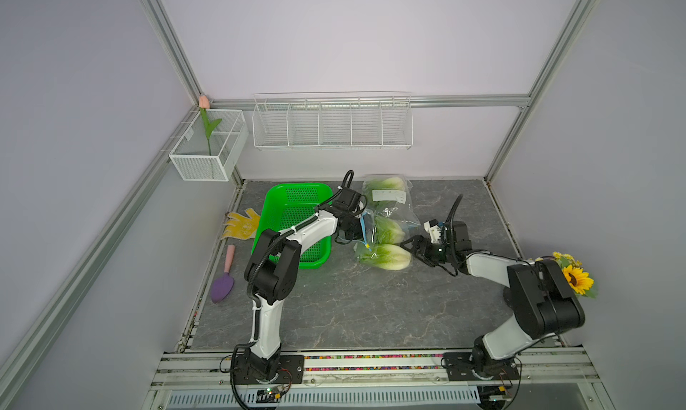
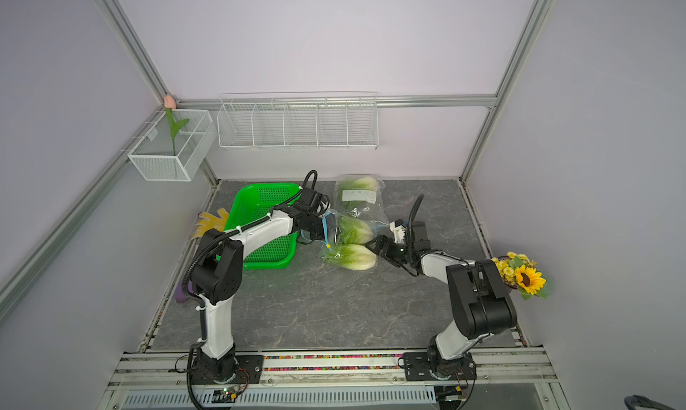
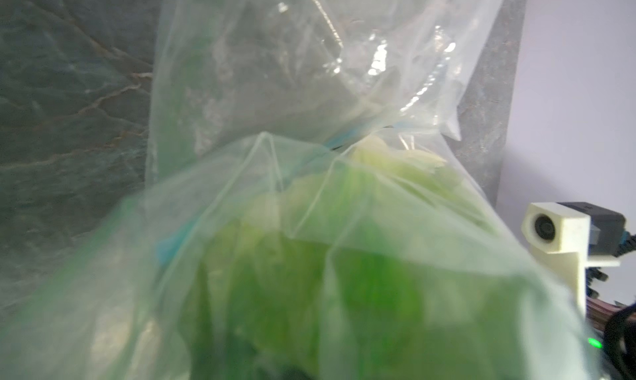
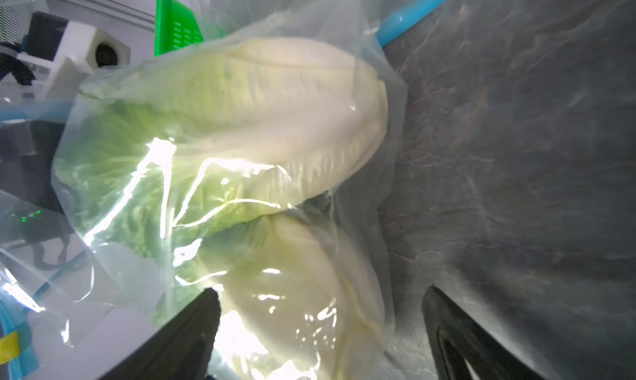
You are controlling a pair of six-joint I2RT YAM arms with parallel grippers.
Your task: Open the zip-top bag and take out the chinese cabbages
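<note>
A clear zip bag with a blue zip [image 1: 363,228] holds two cabbages [image 1: 386,256]. My left gripper [image 1: 355,228] is at the bag's zip end beside the green basket, shut; its fingers are hidden by plastic in the left wrist view, where green leaves show through the film. My right gripper is open at the cabbages' white base end, its fingertips either side of the lower cabbage's end in the right wrist view, low over the table.
A third bagged cabbage [image 1: 386,194] lies behind. The green basket [image 1: 293,203] is at left, with a yellow glove [image 1: 239,225] and purple spoon [image 1: 222,285] beyond. Flowers [image 1: 575,275] stand far right; the front table is clear.
</note>
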